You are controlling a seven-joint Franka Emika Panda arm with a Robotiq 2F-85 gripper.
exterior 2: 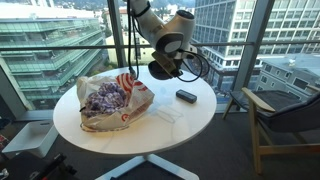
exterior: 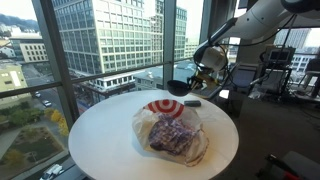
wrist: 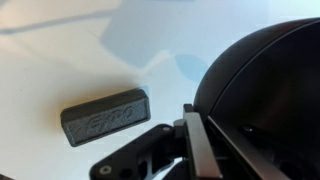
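Observation:
A round black bowl or pan (wrist: pixel 270 80) fills the right of the wrist view, its rim between the fingers of my gripper. In exterior view 2 the black bowl (exterior 2: pixel 159 71) hangs tilted above the far part of the white round table (exterior 2: pixel 185 125). My gripper (exterior: pixel 197 80) appears at its right side in exterior view 1, shut on its edge. A black EXPO eraser (wrist: pixel 105 117) lies flat on the table, left of the fingers in the wrist view and apart from the bowl.
A white and red plastic bag (exterior 2: pixel 137 100) with purple contents (exterior 2: pixel 106 98) takes up much of the table. Bare tabletop (exterior: pixel 100 135) spreads to its left in exterior view 1. A wooden armchair (exterior 2: pixel 275 110) stands beside the table.

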